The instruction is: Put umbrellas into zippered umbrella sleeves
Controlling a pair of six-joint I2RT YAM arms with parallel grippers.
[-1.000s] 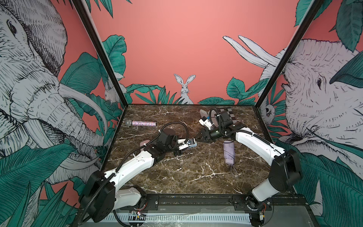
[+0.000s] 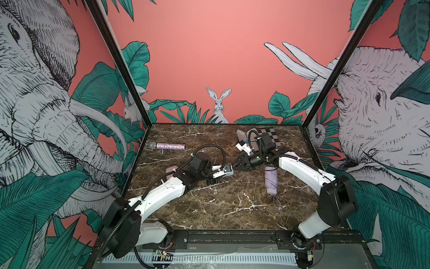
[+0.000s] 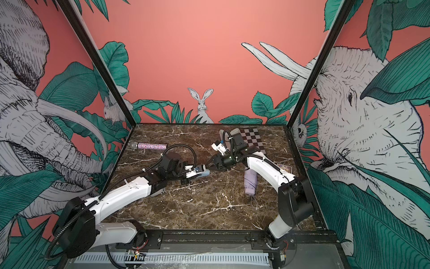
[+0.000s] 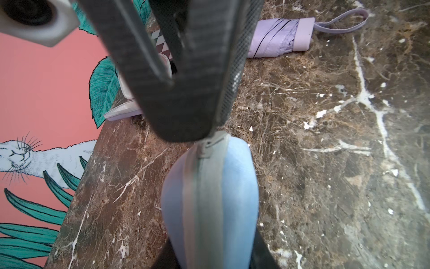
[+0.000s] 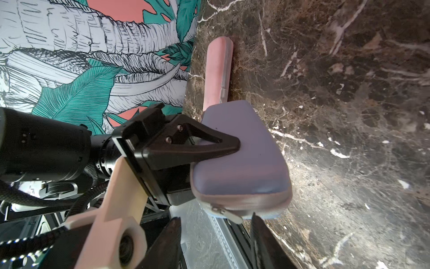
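Note:
A blue zippered sleeve [image 5: 241,157] is clamped in my left gripper [image 2: 223,170], held above the table with its zipped seam toward my right arm. In the right wrist view a small zipper pull [image 5: 232,217] hangs at the sleeve's near end. My right gripper is partly open, its fingertips [image 5: 257,231] on either side of the pull; contact cannot be told. The left wrist view shows its dark finger [image 4: 192,103] over the end of the zipper. A lilac umbrella [image 2: 271,181] lies wrapped on the table to the right, its wrist loop toward the front.
At the back left lies a glittery pink microphone [image 2: 170,146]. A pink sleeve [image 5: 218,71] rests on the left side, partly behind my left arm. Pale sleeves [image 2: 241,135] and a checkered item [image 2: 270,134] sit at the back right. Front middle is clear.
My left gripper and the blue sleeve have shifted very slightly to the right, closer to the right fingertips. The right arm has barely moved. The umbrella and the microphone lie where they were.

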